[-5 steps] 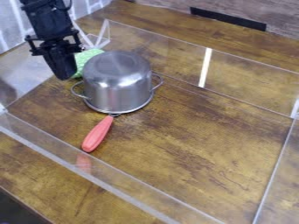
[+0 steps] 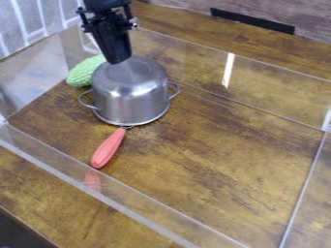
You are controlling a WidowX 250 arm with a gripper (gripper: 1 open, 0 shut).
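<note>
A black gripper is at the top of the camera view, its lower end just above or at the top of a steel pot; whether it touches, I cannot tell. Its fingers look close together, with nothing visible between them. The pot has wire side handles and stands on the wooden board. A pale green object lies behind it at the left, partly hidden. A red-handled utensil lies in front of the pot, its far end under or behind it.
Clear plastic walls border the wooden surface at left, front and right. The middle and right of the surface are clear.
The gripper has moved right from above the left side by the green object to over the pot. The pot, green object and red utensil look unmoved.
</note>
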